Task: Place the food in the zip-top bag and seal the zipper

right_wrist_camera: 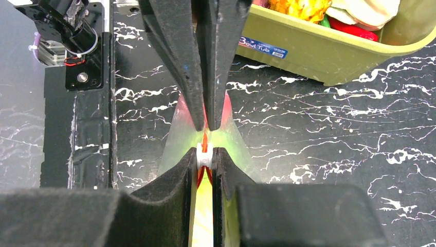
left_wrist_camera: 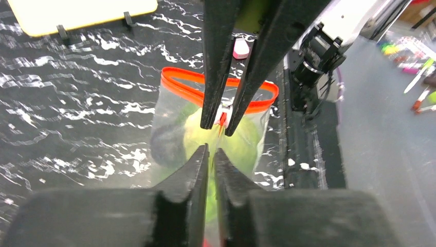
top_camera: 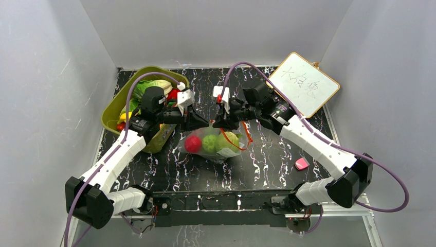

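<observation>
A clear zip top bag hangs below both grippers, holding a red round food, a green one and a pale green, cabbage-like one. Its orange zip gapes in a loop on the right part of the mouth; left of the slider the zip runs as one narrow line. My right gripper is shut on the white slider. Close by on the left, my left gripper has its fingertips a narrow gap apart, with the orange zip line showing between or just behind them.
A green basket full of play food stands at the left, under the left arm. A whiteboard leans at the back right, and a pink eraser lies at the right. The front table area is clear.
</observation>
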